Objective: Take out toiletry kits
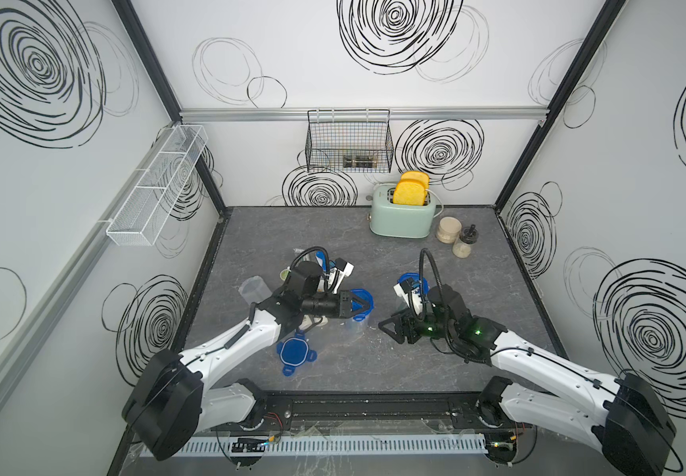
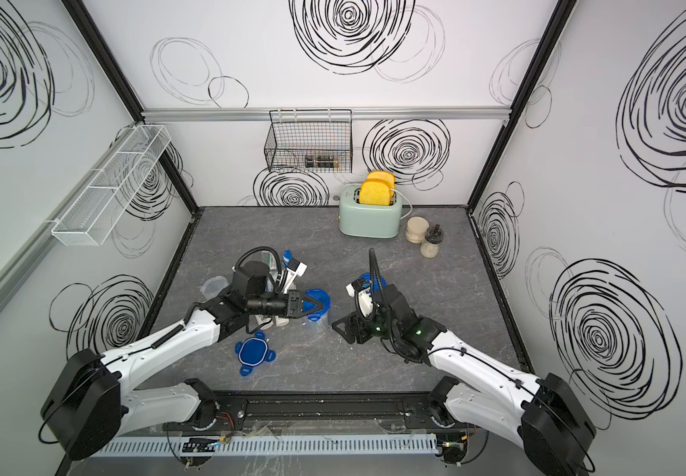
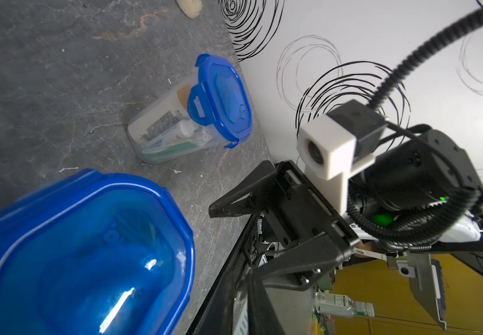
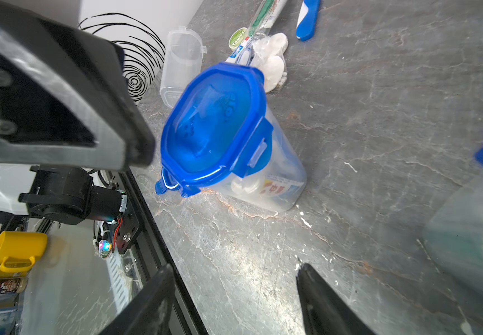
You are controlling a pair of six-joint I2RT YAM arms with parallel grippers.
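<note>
A clear tub with blue lid, toiletry items inside, stands mid-counter beside my left gripper (image 1: 361, 305); in the left wrist view its blue top fills the lower left. A second blue-lidded tub (image 3: 180, 122) with items inside stands behind my right gripper (image 1: 389, 329). My left gripper looks part open, with nothing seen held. My right gripper is low over the counter; whether it holds anything is unclear. A loose blue lid (image 1: 294, 353) lies front left. Toothbrush packs and white items (image 4: 272, 61) lie behind the left arm.
A mint toaster (image 1: 401, 218) with yellow slices, a cream jar (image 1: 448, 230) and a dark-topped shaker (image 1: 463, 244) stand at the back right. A clear container (image 4: 181, 67) lies on the left. Wire baskets hang on the back and left walls. The front right counter is mostly clear.
</note>
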